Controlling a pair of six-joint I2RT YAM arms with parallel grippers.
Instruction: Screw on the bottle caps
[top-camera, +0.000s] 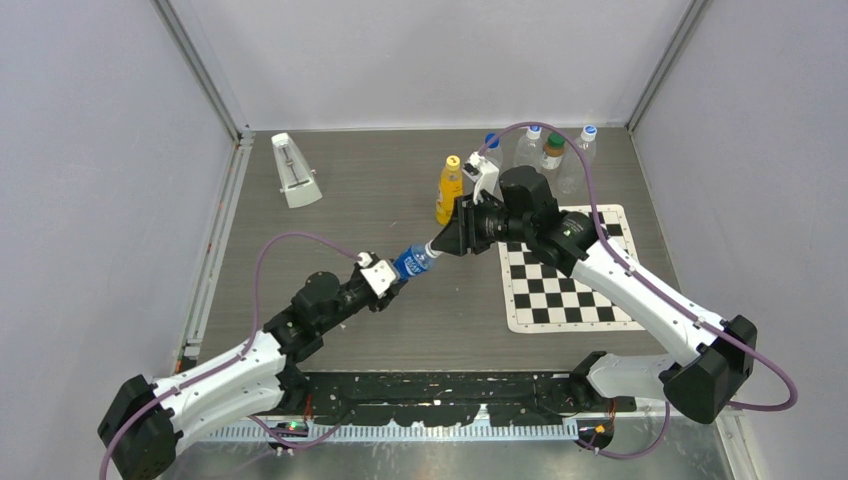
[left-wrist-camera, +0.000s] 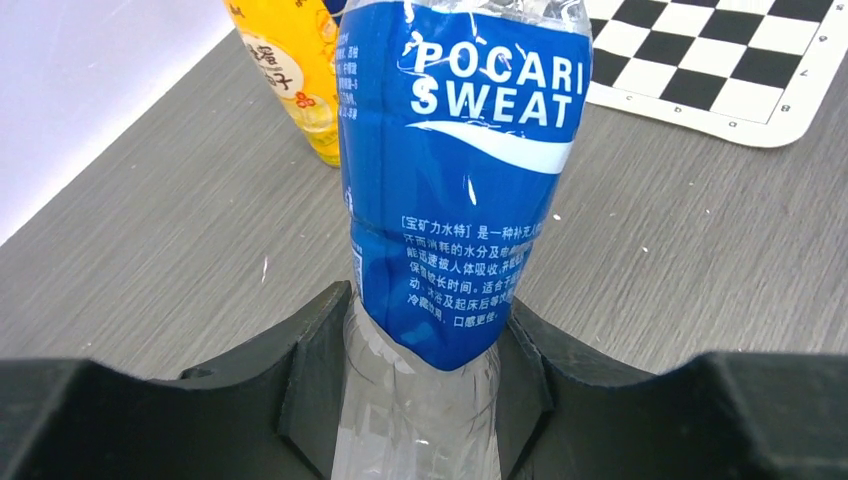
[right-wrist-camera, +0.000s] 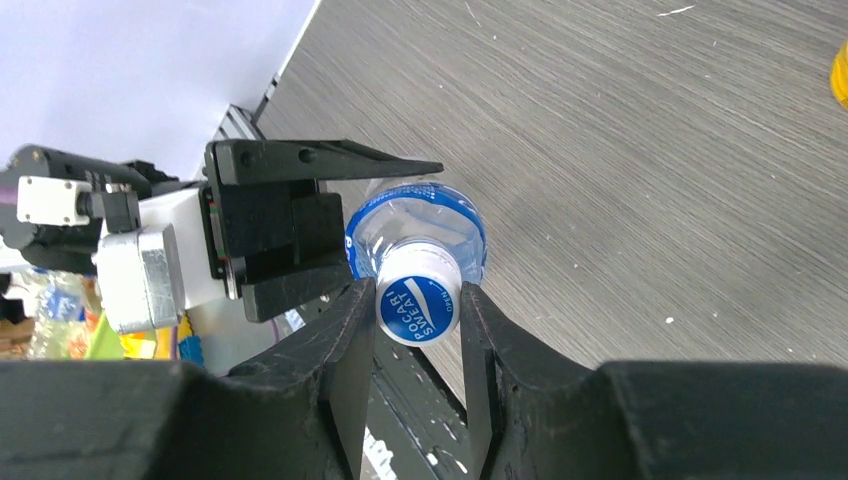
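Observation:
A Pocari Sweat bottle (top-camera: 414, 262) is held tilted between the arms above the middle of the table. My left gripper is shut on its lower body; the blue label (left-wrist-camera: 460, 200) fills much of the left wrist view. At the neck end, my right gripper is shut on the white cap (right-wrist-camera: 415, 305) with blue top. Whether the cap is threaded onto the neck cannot be seen. An orange-juice bottle (top-camera: 449, 190) with yellow cap stands behind them.
Several capped bottles (top-camera: 570, 175) stand at the back right. A checkerboard mat (top-camera: 560, 315) lies on the right, partly under the right arm. A white tapered object (top-camera: 297, 170) sits at the back left. The table's left-middle area is clear.

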